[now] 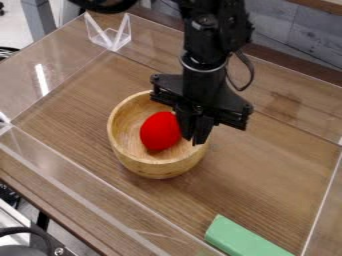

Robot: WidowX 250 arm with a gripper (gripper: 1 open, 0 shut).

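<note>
A red toy vegetable (159, 132) sits in a round wooden bowl (134, 157) at the middle of the table. The black gripper (197, 128) hangs over the bowl's right part, its fingertips just right of the toy vegetable. Whether anything is between the fingers is hard to see; the fingers look close together.
A green block (246, 240) lies at the lower right. A clear plastic container (110, 30) stands at the back left. The wooden table is otherwise bare on the right and left of the bowl. A wall runs along the back.
</note>
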